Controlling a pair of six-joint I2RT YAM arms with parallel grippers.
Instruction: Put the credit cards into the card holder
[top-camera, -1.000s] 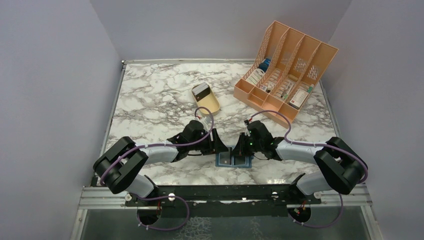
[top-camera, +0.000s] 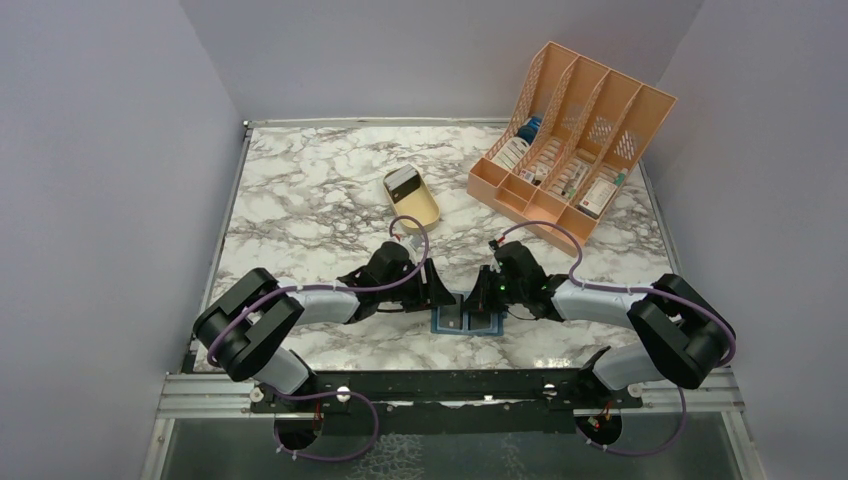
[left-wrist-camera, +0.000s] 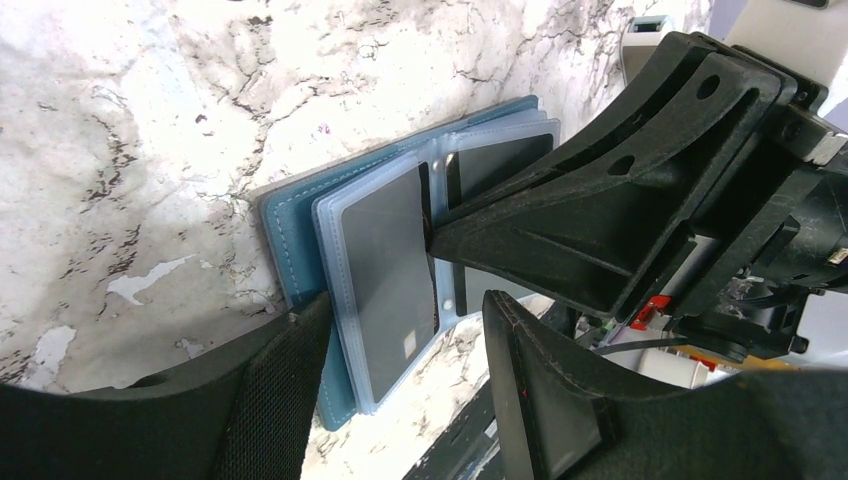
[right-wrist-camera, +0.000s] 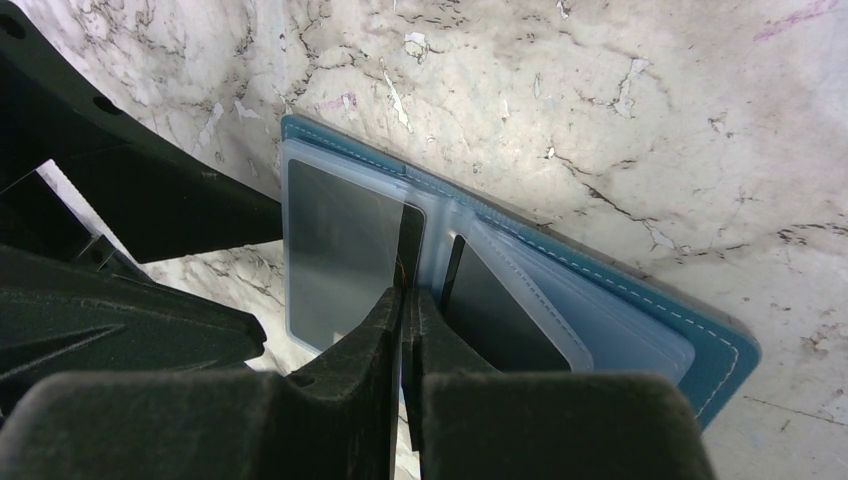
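The blue card holder lies open on the marble table at the front centre, with clear sleeves and grey inner panels. My left gripper stands open at the holder's near edge in its wrist view. My right gripper is closed over the holder's middle, beside the slot of a clear sleeve; whether a sleeve edge or card is between its fingertips is hard to tell. A yellow tray behind holds grey and white cards.
An orange multi-compartment organiser with boxed items stands at the back right. The table's left half and rear left are clear. Both arms meet closely at the front centre.
My left arm has shifted very slightly; the holder, tray and right arm look unchanged.
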